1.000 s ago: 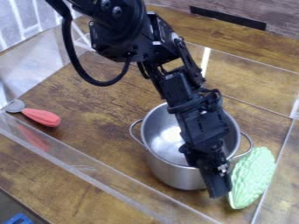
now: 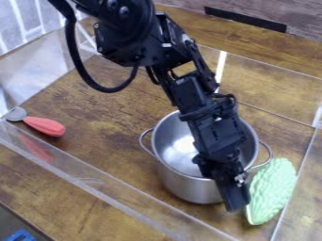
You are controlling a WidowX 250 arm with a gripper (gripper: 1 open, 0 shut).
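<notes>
A steel pot (image 2: 176, 169) with side handles stands on the wooden worktop. My black gripper (image 2: 234, 188) reaches down over the pot's front right, its tips beside the green toy vegetable at the right. The arm covers much of the pot's inside, and whether the fingers hold anything is hidden.
A pizza cutter with a red handle (image 2: 44, 125) lies at the left. The left and back of the wooden worktop (image 2: 101, 113) are mostly clear. A clear plastic edge crosses the front left.
The arm has shifted very slightly upward; the pot and worktop look the same.
</notes>
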